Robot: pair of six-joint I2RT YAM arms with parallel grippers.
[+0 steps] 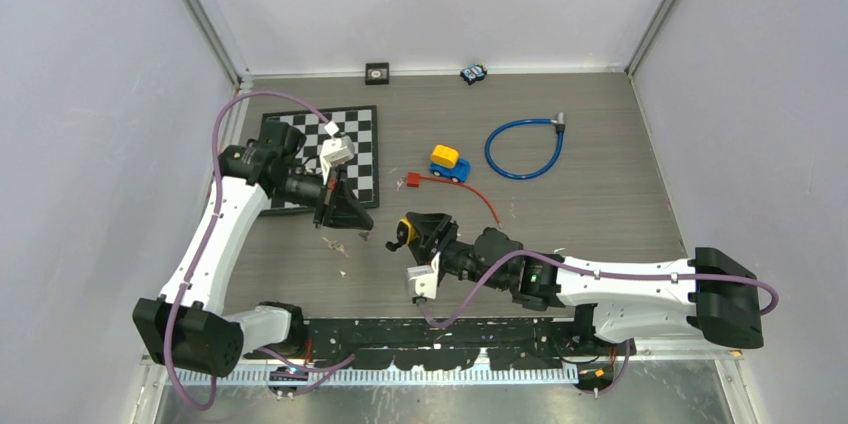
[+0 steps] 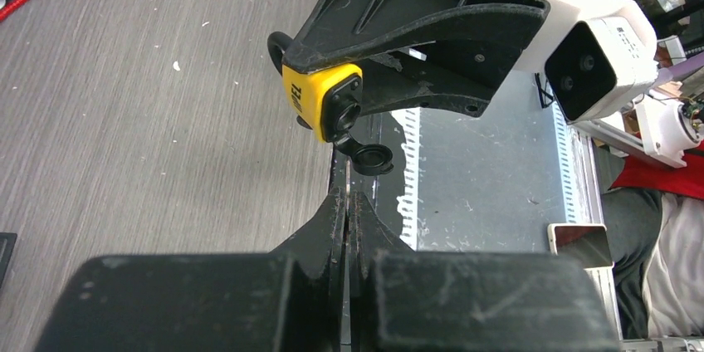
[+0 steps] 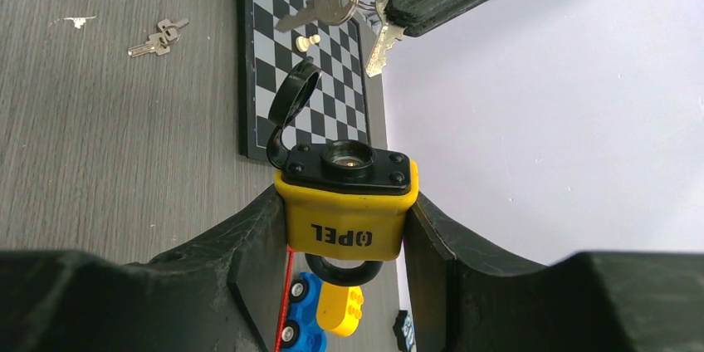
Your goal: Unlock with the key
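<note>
A yellow padlock [image 3: 344,223] with a black top is clasped between the fingers of my right gripper [image 1: 410,228]. Its round keyhole [image 3: 349,160] faces up in the right wrist view, and the hinged black cap [image 3: 292,103] hangs open beside it. My left gripper [image 1: 366,225] is shut on a key [image 3: 384,46], whose toothed blade juts from the fingertips. From that key hangs a ring with a second key [image 3: 326,7]. In the left wrist view the held key [image 2: 348,178] shows only as a thin edge, apart from the lock.
Spare keys [image 1: 336,245] lie on the table near the left arm. A chessboard [image 1: 362,159] sits behind that arm. Beyond the grippers are a blue and yellow toy car [image 1: 449,172], a red cable [image 1: 478,192] and a blue cable lock [image 1: 523,177].
</note>
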